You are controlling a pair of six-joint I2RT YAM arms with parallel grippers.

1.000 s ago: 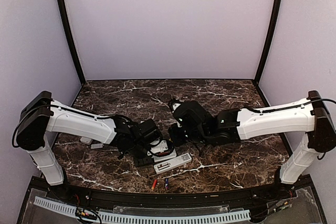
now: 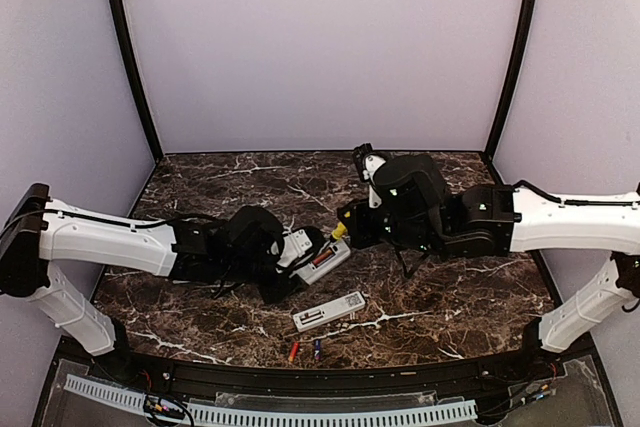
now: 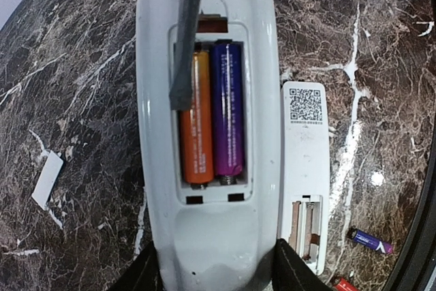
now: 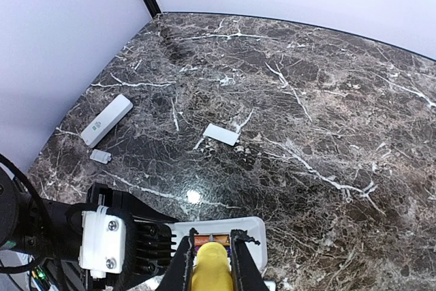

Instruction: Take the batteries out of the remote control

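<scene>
A white remote control [image 3: 208,236] is held up, tilted, with my left gripper shut around its lower end. Its open compartment contains an orange battery [image 3: 198,134] and a purple battery [image 3: 228,110] side by side. My right gripper is shut on the yellow handle of a tool [image 4: 211,270]. The tool's grey metal shaft [image 3: 187,32] crosses the upper part of the remote in the left wrist view, its tip over the orange battery's left side; whether they touch, I cannot tell.
A second white remote [image 2: 328,313] lies on the marble table, its compartment empty. Nearby are a loose red battery [image 2: 293,351] and a blue one [image 2: 317,349]. Another white remote [image 4: 107,120] and white covers [image 4: 221,134] lie farther off. The table's back is clear.
Both grippers have risen and shifted away from the table's front edge, the held remote with them. The yellow handle now shows in the top view. The loose batteries and second remote stayed put.
</scene>
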